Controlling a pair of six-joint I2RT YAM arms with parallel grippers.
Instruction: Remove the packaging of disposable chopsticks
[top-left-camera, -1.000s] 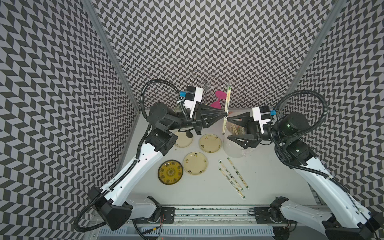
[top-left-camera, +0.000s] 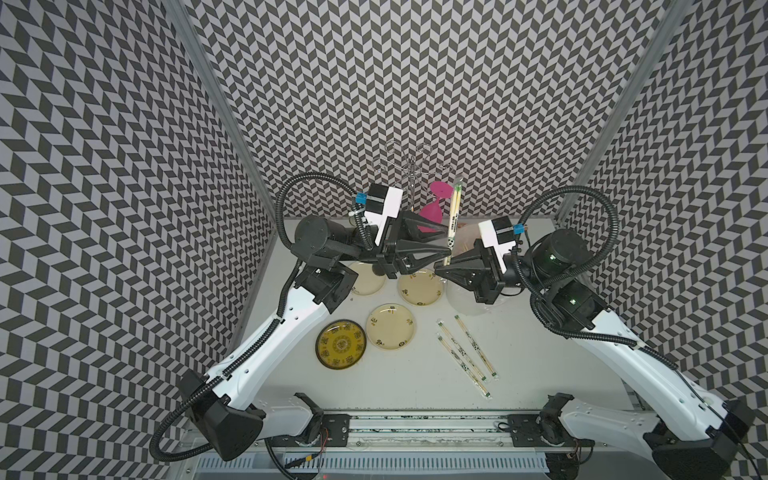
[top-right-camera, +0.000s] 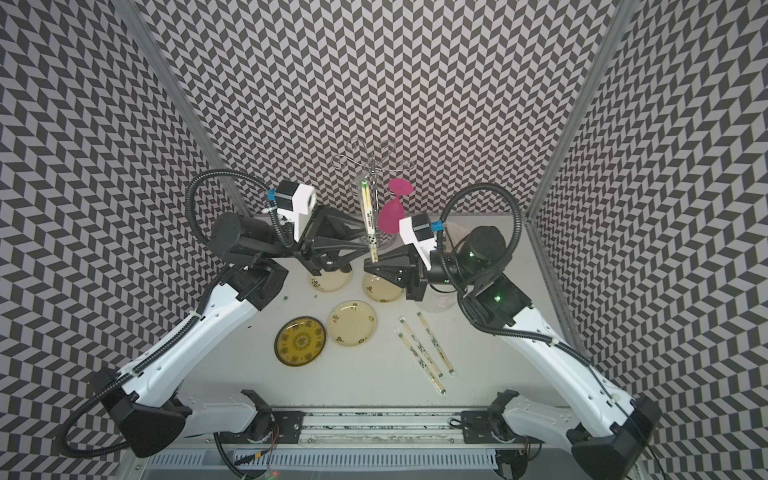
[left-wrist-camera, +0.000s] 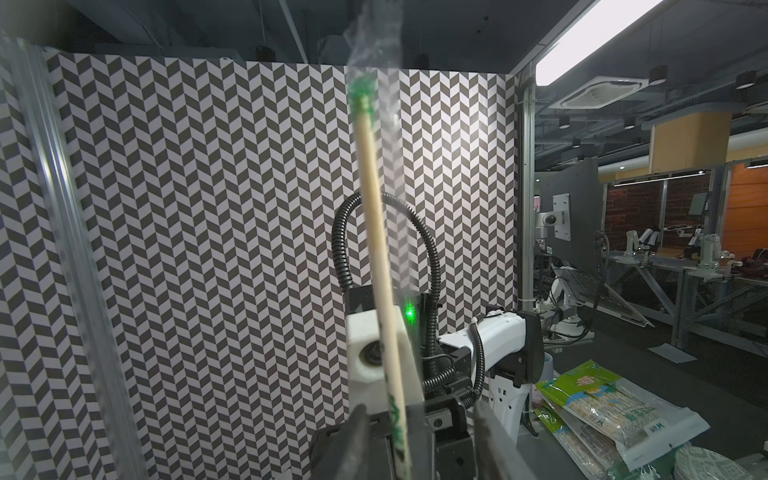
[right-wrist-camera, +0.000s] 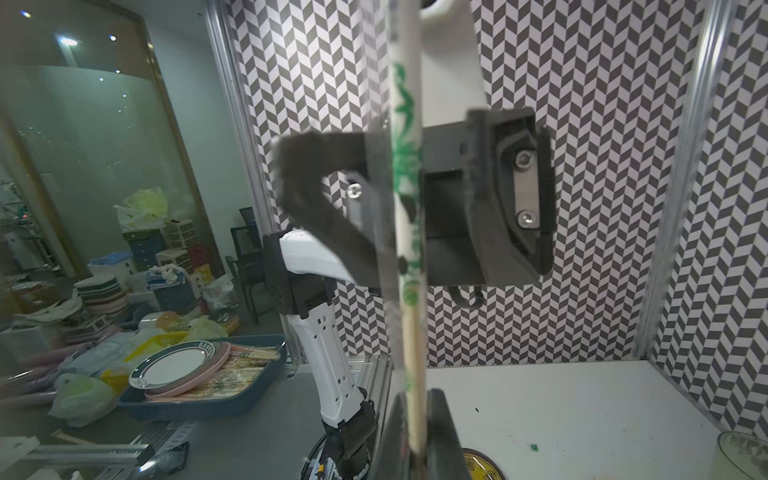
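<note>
A wrapped pair of chopsticks stands upright between my grippers; clear film reaches past the green tip. My right gripper is shut at its lower end, the stick running down to its fingertips. My left gripper is partly open beside the stick, above the right one.
Three wrapped chopstick pairs lie front right. Several plates stand at centre and left; a pale bin sits behind the right gripper, a pink object at the back.
My right gripper has moved left to the chopsticks and shut. My left gripper has moved toward the front and parted its fingers, which were shut on the packet.
</note>
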